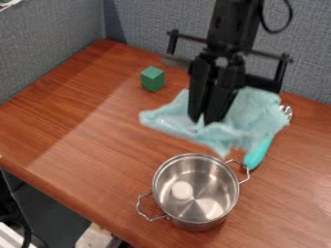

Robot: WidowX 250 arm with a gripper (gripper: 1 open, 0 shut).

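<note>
The black gripper (207, 105) is over the middle of the table with a pale blue cloth (246, 124) hanging from it; its fingers are partly hidden by the cloth. A steel pot (211, 174) with two handles stands at the front, a small white round object (183, 191) inside it. A spoon with a turquoise handle (258, 150) lies to the right, partly hidden by the cloth. A green block (153, 78) sits toward the back.
The wooden table (65, 126) has clear room on the left and in the front right. Grey padded walls (39, 44) border the back and left. A dark gap with cables lies beyond the front left edge.
</note>
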